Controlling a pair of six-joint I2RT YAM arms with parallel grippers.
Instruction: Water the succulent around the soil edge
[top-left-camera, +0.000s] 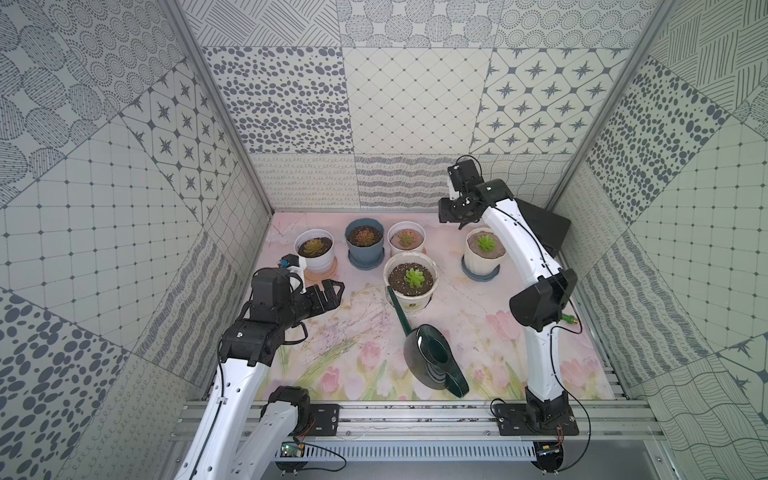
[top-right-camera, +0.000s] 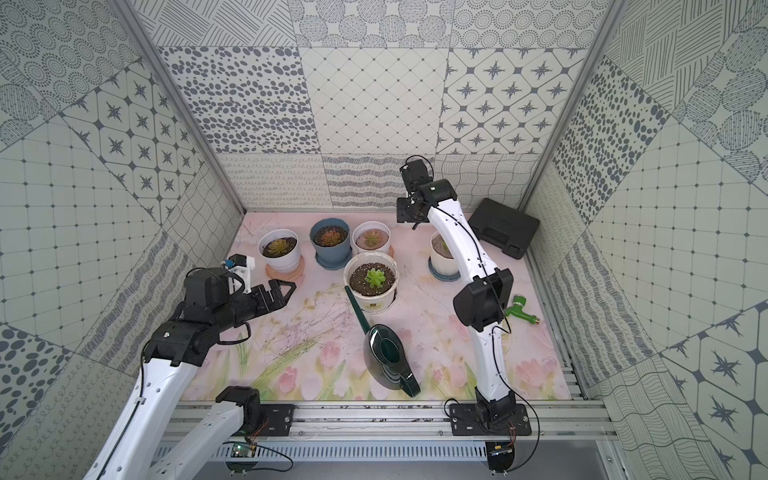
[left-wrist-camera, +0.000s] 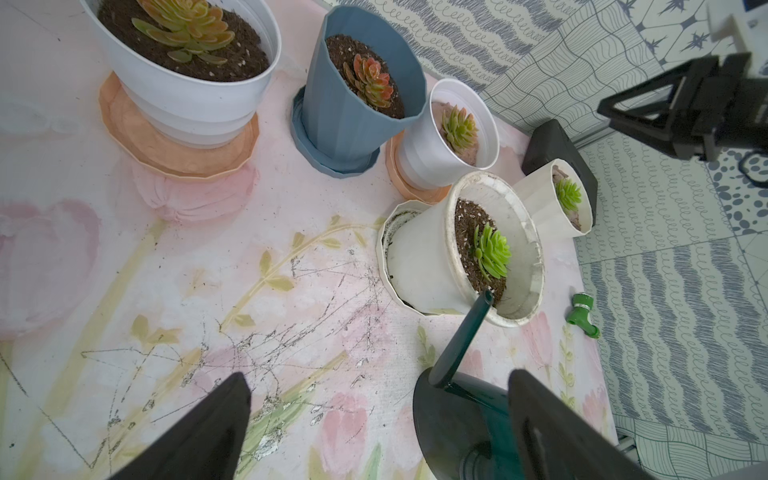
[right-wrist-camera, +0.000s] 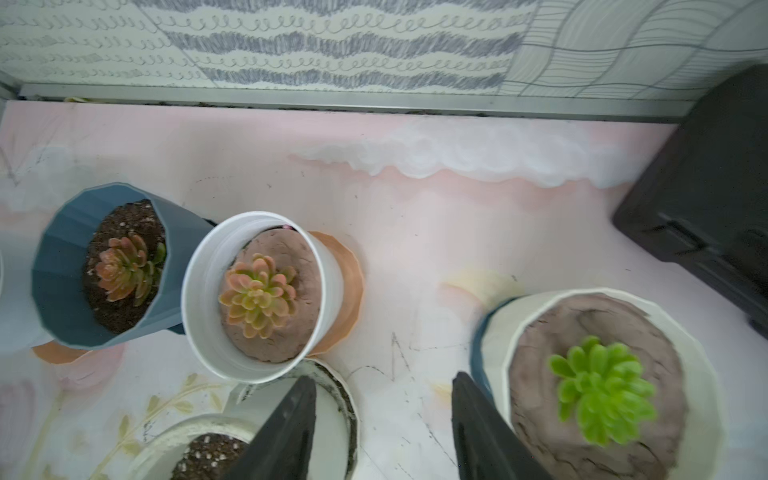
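A green succulent grows in dark soil in a cream pot at the middle of the table. In front of that pot stands a dark green watering can; its spout points up toward the pot's near rim. To the left of both, above the table, my left gripper is open with nothing between its fingers. Over the back right of the table, my right gripper is open and empty, high above the gap between the small white pot and a second cream pot on the right.
White, blue and small white pots with succulents line the back left. A black case lies at the back right. A green nozzle-like piece sits at the right edge. The table's front left is clear.
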